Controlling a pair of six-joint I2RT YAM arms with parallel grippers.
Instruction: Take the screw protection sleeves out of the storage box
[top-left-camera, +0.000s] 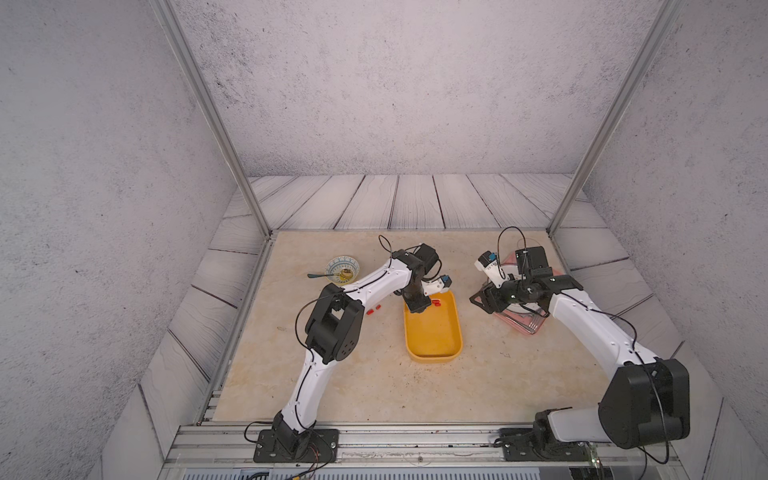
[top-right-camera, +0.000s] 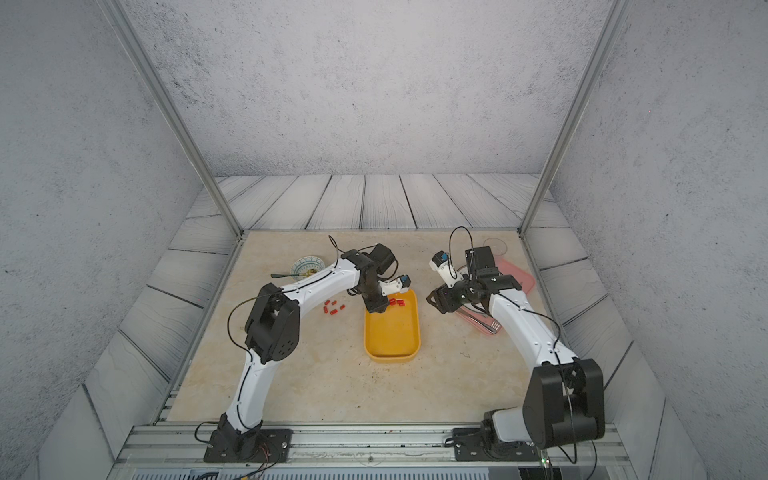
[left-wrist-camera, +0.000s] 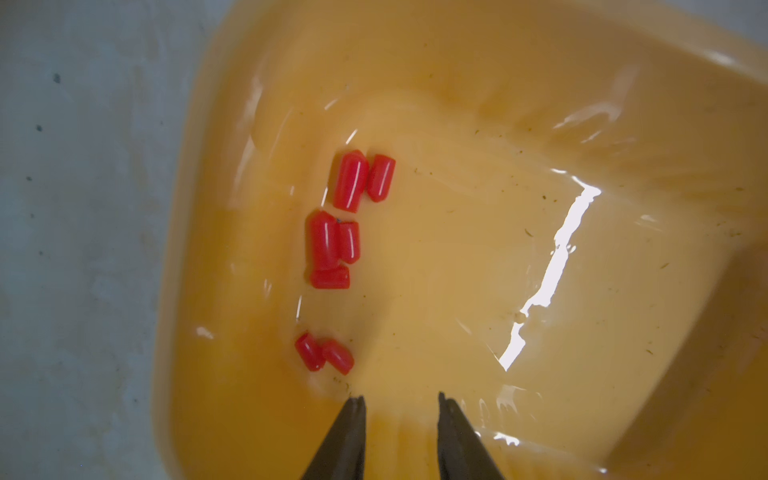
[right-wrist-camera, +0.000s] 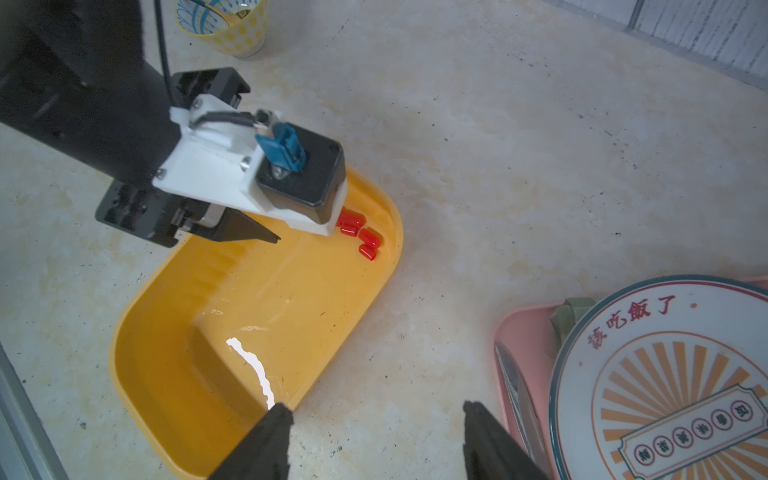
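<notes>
The yellow storage box (top-left-camera: 433, 336) sits mid-table; several red screw protection sleeves (left-wrist-camera: 349, 180) lie inside along one end. My left gripper hangs over that end of the box, open and empty, with the sleeves in front of its fingertips in the left wrist view. More red sleeves (top-right-camera: 333, 312) lie on the table left of the box. My right gripper is open and empty, raised right of the box beside the pink tray.
A patterned bowl (top-right-camera: 308, 264) with a spoon stands at back left. A pink tray (right-wrist-camera: 520, 324) holding a round plate (right-wrist-camera: 664, 376) and cutlery occupies the right. Table front and back middle are clear.
</notes>
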